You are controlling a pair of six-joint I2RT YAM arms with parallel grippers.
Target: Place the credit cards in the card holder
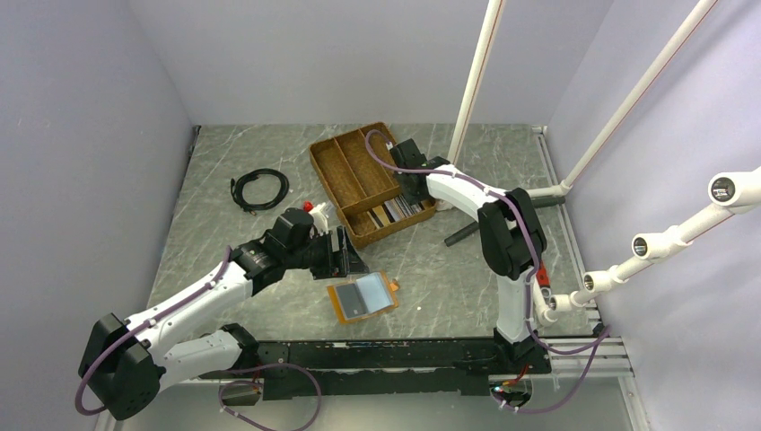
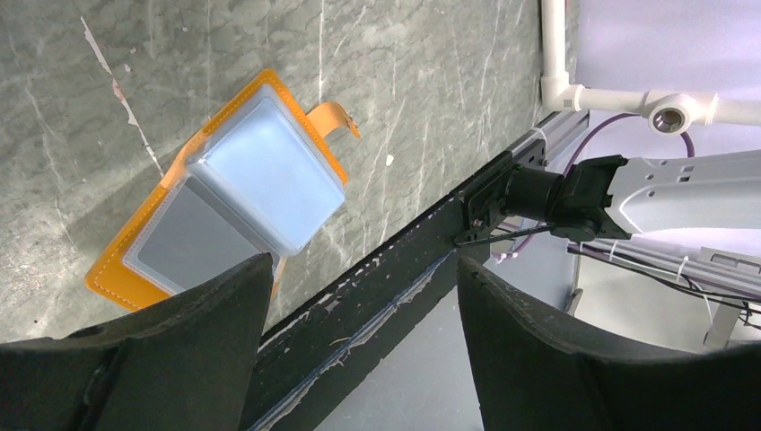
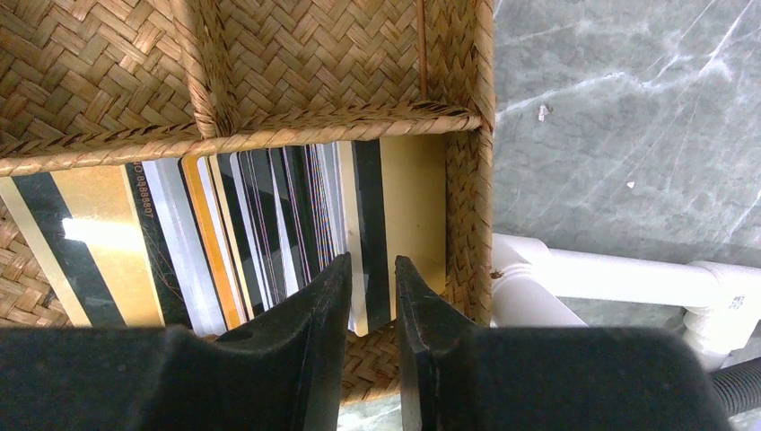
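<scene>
The orange-edged card holder (image 2: 269,166) lies spread flat on the table, with clear pockets and a small strap; in the top view the holder (image 1: 373,292) is near the front edge. My left gripper is above it, open and empty. Several credit cards (image 3: 208,242), many on edge, fill the front compartment of the woven basket (image 3: 483,197). Over the right end of that row is my right gripper, its fingers partly open. A gold and black card (image 3: 370,215) shows in the gap between its fingertips; no card appears gripped.
The basket's other compartments (image 1: 336,171) look empty where visible. A coiled black cable (image 1: 260,189) and a small red ball (image 1: 308,206) lie to its left. White pipes (image 3: 610,274) stand to the basket's right. The table right of the holder is clear.
</scene>
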